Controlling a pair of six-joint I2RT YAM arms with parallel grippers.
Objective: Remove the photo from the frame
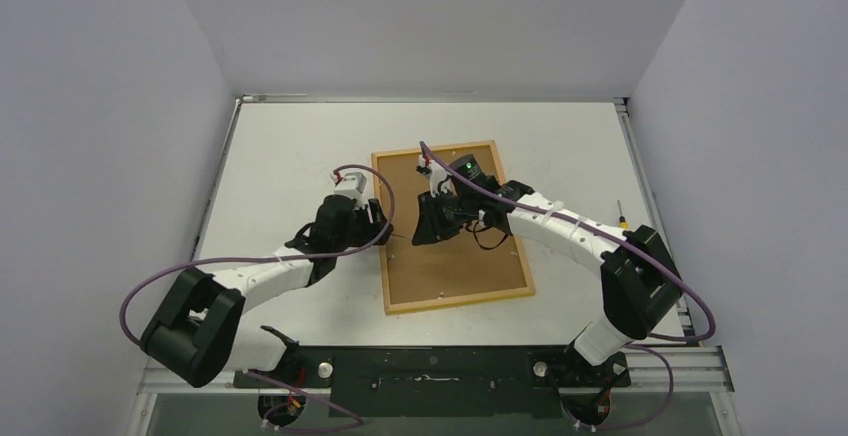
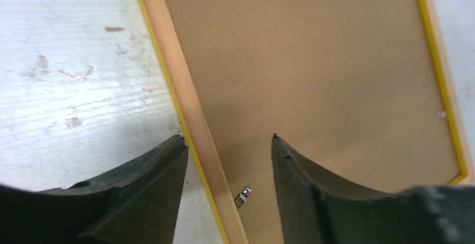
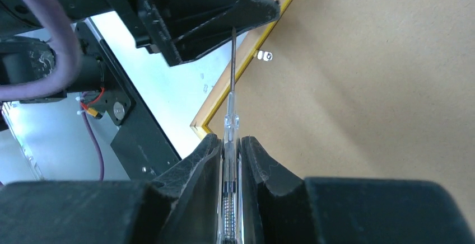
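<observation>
The photo frame (image 1: pixel 460 301) lies back up on the table, a light wooden border around a brown backing board (image 1: pixel 455 271). Small metal clips sit along its inner edge; one clip (image 2: pixel 242 197) shows between my left fingers, another clip (image 3: pixel 263 55) lies near the right border. My left gripper is open astride the frame's left border, with no grip on it. Over the board, my right gripper is shut on a clear-handled screwdriver (image 3: pixel 230 121). In the right wrist view its thin shaft points at the left gripper's finger. The photo itself is hidden.
A second screwdriver with a yellow handle (image 1: pixel 623 223) lies at the table's right side. The white table (image 1: pixel 290 146) is clear to the left of and behind the frame. Both arms are close together over the frame.
</observation>
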